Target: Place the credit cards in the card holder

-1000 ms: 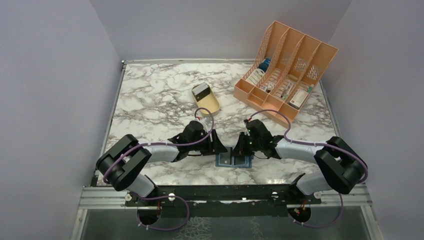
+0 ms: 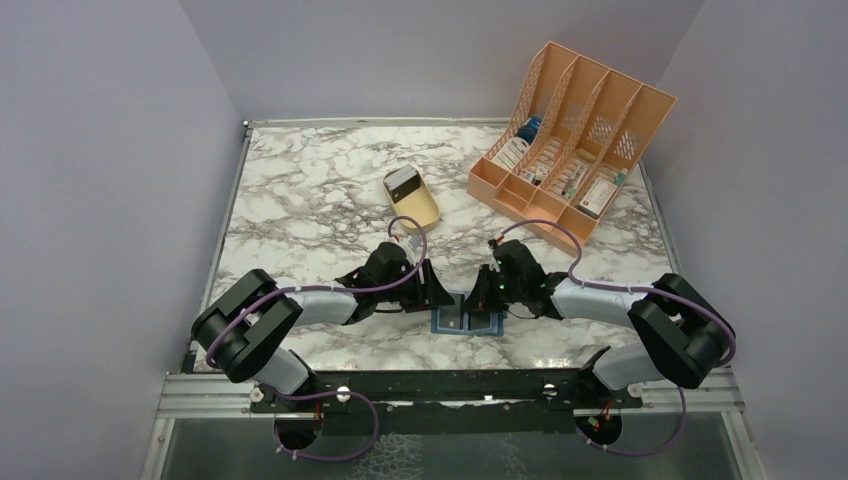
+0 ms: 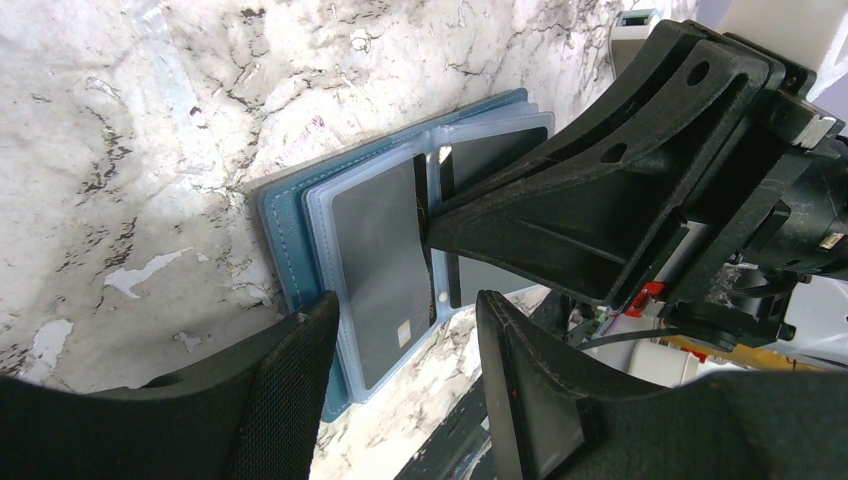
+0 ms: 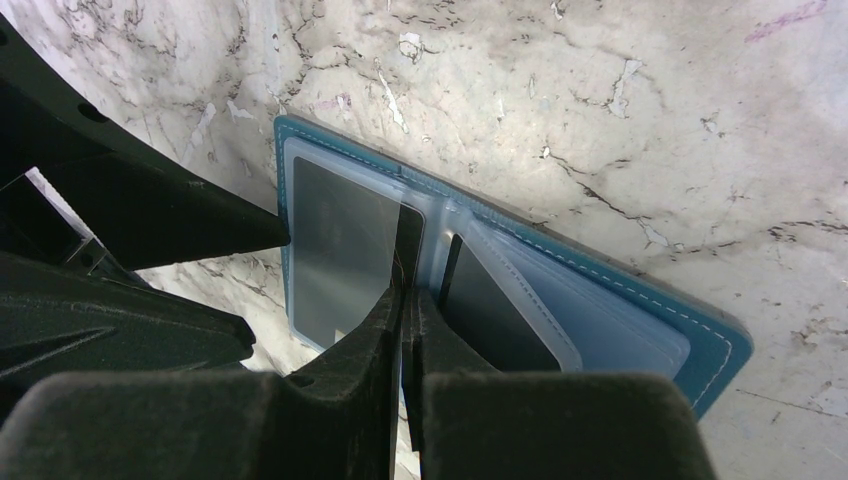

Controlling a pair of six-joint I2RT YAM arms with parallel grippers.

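The blue card holder [image 2: 450, 327] lies open on the marble table with clear sleeves and dark inserts. In the left wrist view, my left gripper is part open at the holder's near edge, its fingers either side of the left page [image 3: 380, 260]. My right gripper is shut at the left sleeve's inner edge, where a thin, almost clear film or card edge runs into its fingertips; exactly what it pinches is hard to tell. The holder's right page [image 4: 610, 320] shows a clear plastic sleeve beside a dark insert.
A yellow tray [image 2: 420, 205] with cards stands behind the left arm. A peach compartment organiser [image 2: 545, 220] with boxes and items occupies the back right. The back left of the marble table is otherwise clear.
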